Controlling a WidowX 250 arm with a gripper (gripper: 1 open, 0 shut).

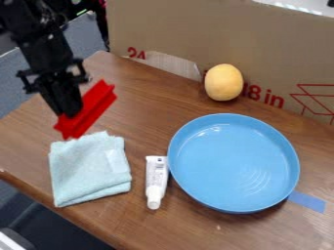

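My black gripper [68, 96] is raised at the left, above the wooden table, shut on a red block [88, 109] that is held tilted. Below them a folded pale blue cloth [89, 171] lies near the table's front left edge. The fingertips are partly hidden behind the block and blurred.
A white tube [155, 184] lies right of the cloth. A blue plate [235, 164] fills the right side. A round yellow fruit [224, 82] sits at the back before a cardboard panel [245, 34]. The middle back of the table is clear.
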